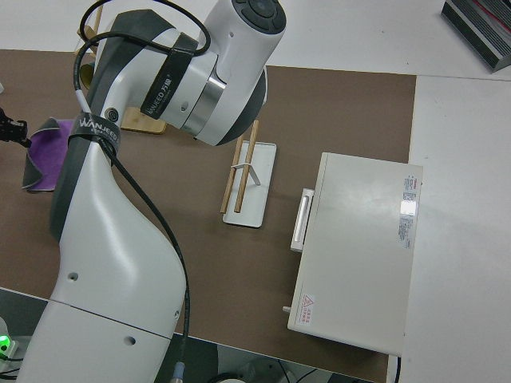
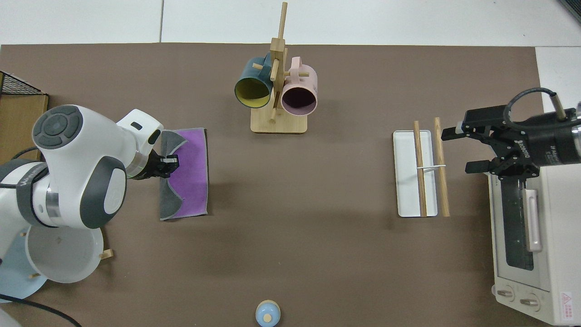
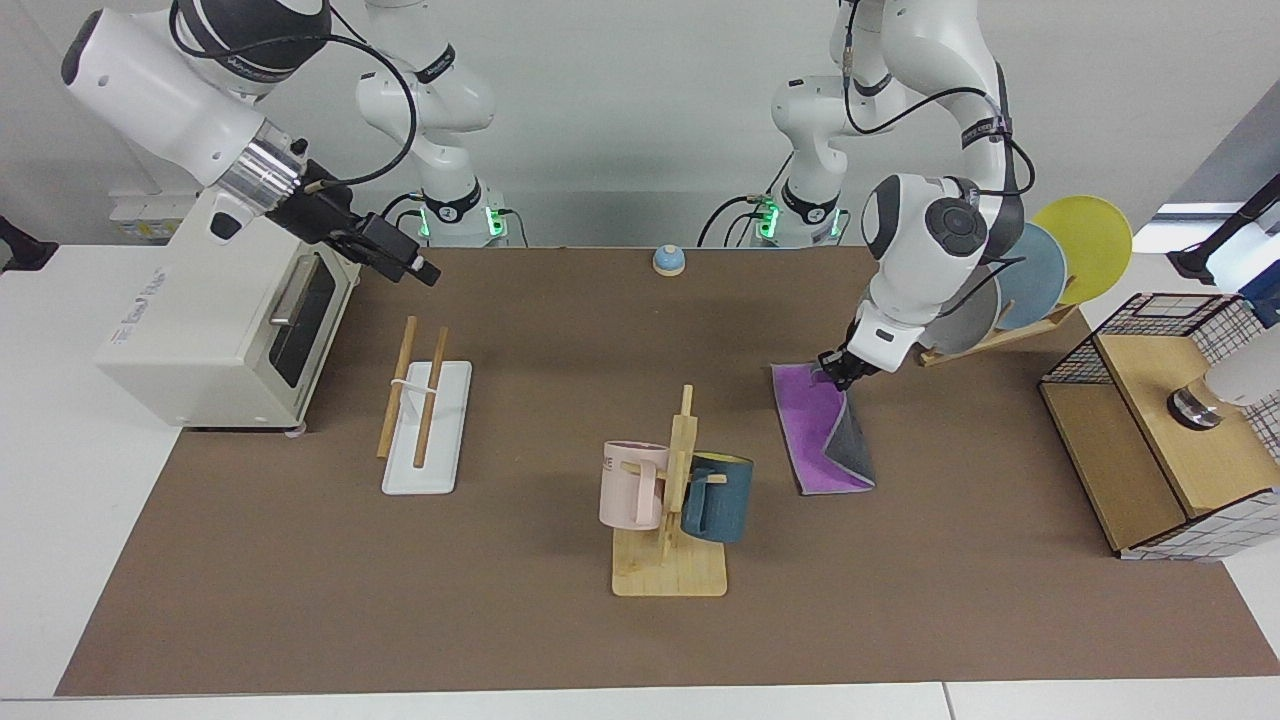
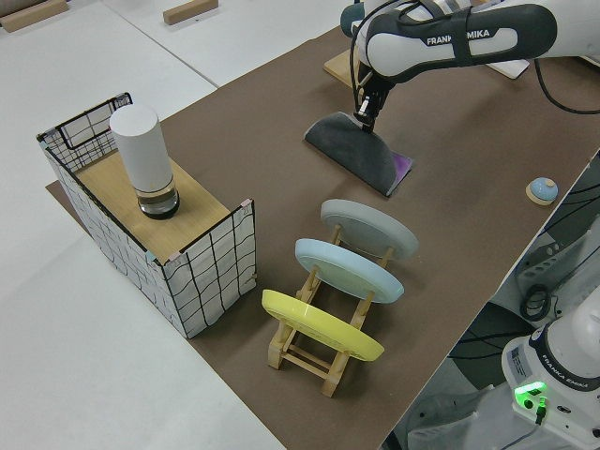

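A purple cloth (image 2: 190, 174) with a grey underside lies partly folded over, grey side showing along its left part. My left gripper (image 2: 169, 166), black, on the arm at the left of the top view, is at the folded part of the cloth; in the right view the gripper (image 4: 367, 120) sits at the grey cloth (image 4: 356, 155). Whether its fingers are shut on the fabric cannot be made out. My right gripper (image 2: 457, 150) hangs at the right, over the toaster oven's left edge; whether it is open or shut is unclear.
A mug tree (image 2: 278, 125) holds two mugs at the back. A white tray (image 2: 406, 174) with wooden sticks stands right of centre, beside the oven (image 2: 558, 234). A plate rack (image 4: 328, 366), a wire basket (image 4: 197, 281) and a blue round object (image 2: 268, 313) surround open mat.
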